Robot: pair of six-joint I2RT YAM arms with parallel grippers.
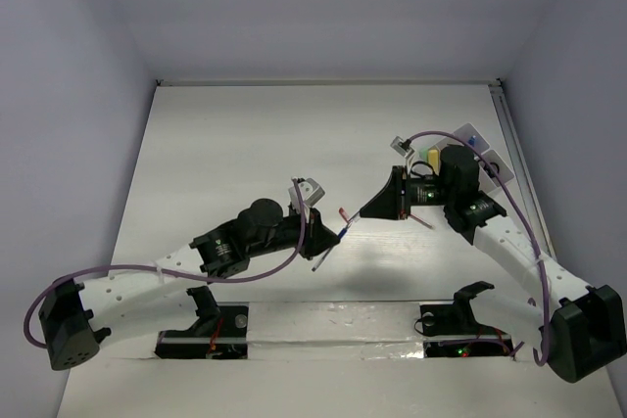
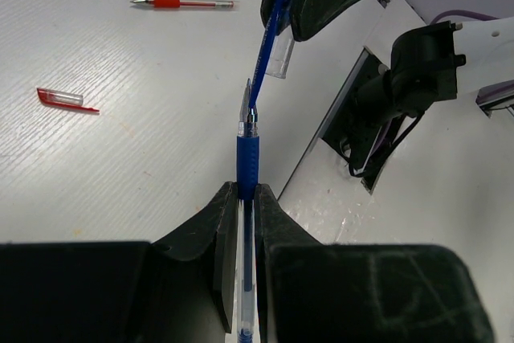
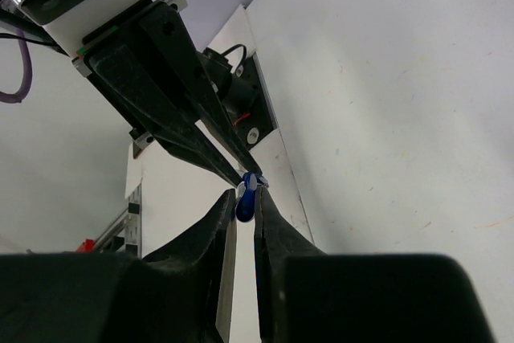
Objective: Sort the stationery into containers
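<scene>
A blue pen (image 2: 247,158) stands point outward in my left gripper, which is shut around its blue grip. Its metal tip is bare. My right gripper is shut on the pen's cap, a clear tube (image 2: 279,55) with a long blue clip (image 2: 262,58). The clip's end lies right by the pen tip; whether they touch I cannot tell. In the right wrist view the blue cap end (image 3: 246,202) shows between the right fingertips, just in front of the left gripper. A red pen (image 2: 185,3) and a red cap (image 2: 68,100) lie apart on the table.
A compartmented white container (image 1: 497,171) stands at the table's right, partly behind my right arm. Yellow (image 1: 433,158), blue and black items show in it. The table's left and back areas are clear.
</scene>
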